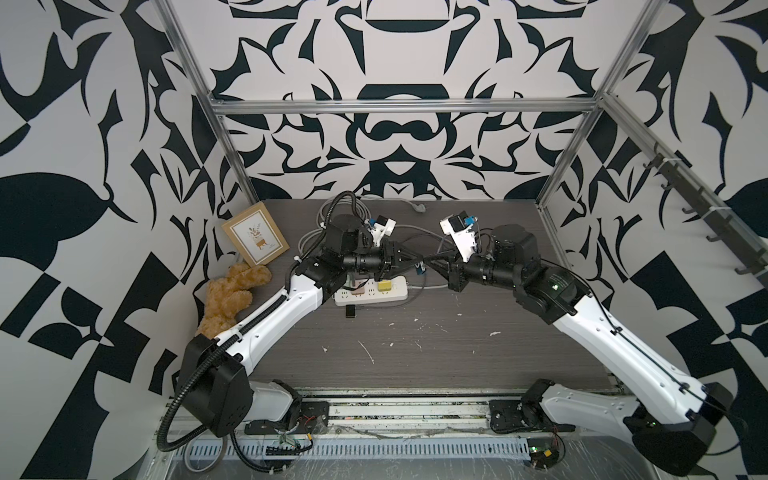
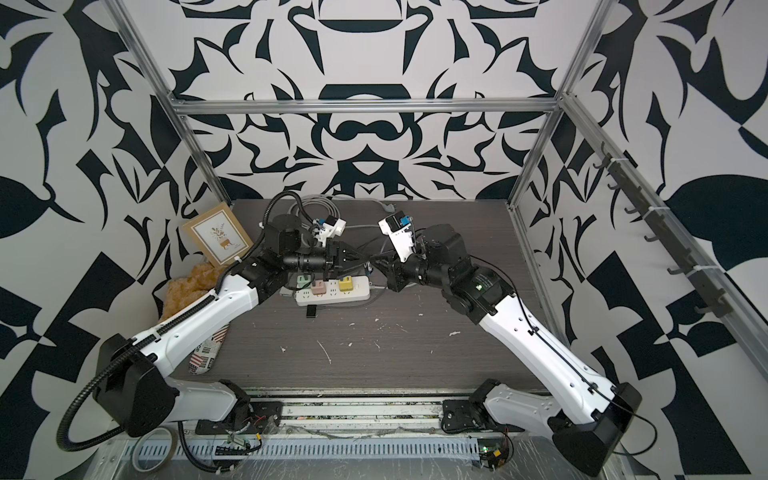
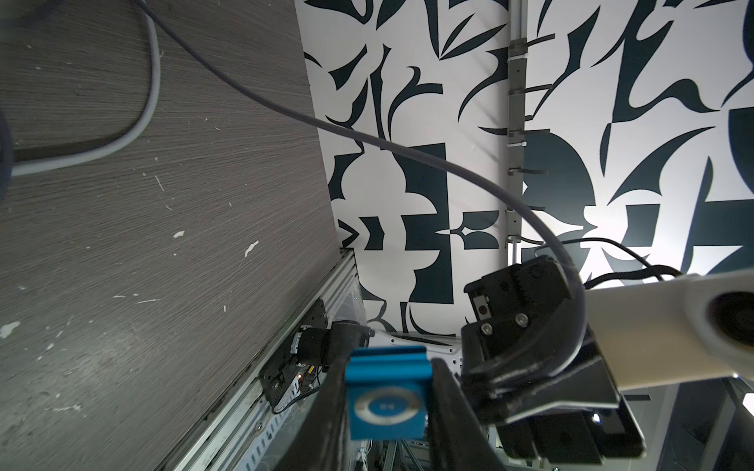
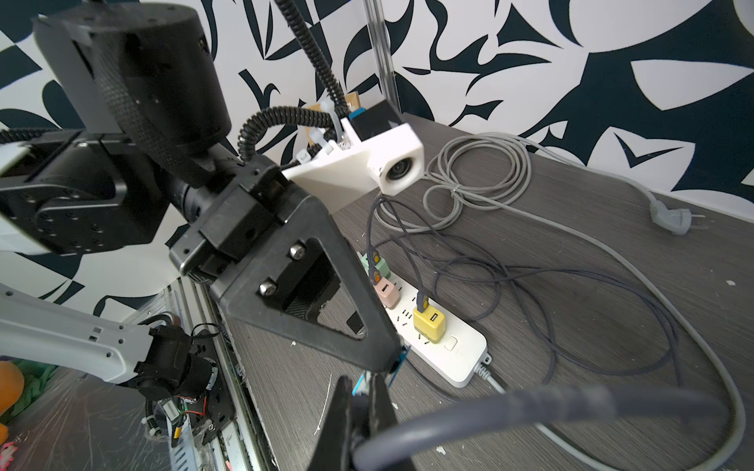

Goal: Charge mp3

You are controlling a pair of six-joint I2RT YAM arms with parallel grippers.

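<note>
The small blue mp3 player (image 3: 388, 409) with a round control pad shows in the left wrist view, gripped between the fingers of my left gripper (image 1: 417, 261). Facing it from the right, my right gripper is shut on the end of a dark grey charging cable (image 4: 542, 409). The two grippers' tips meet above the table, close to the power strip (image 4: 462, 362). A blue edge of the player peeks out past the left fingers in the right wrist view. The cable's plug is hidden by the fingers, so whether it sits in the player's port cannot be seen.
Yellow (image 4: 429, 322), pink (image 4: 386, 292) and green (image 4: 378, 265) chargers sit in the strip, with dark cables trailing from them. A coiled grey cord (image 4: 487, 168) lies behind. A picture frame (image 1: 256, 233) and plush toy (image 1: 230, 300) stand left. The front table is mostly clear.
</note>
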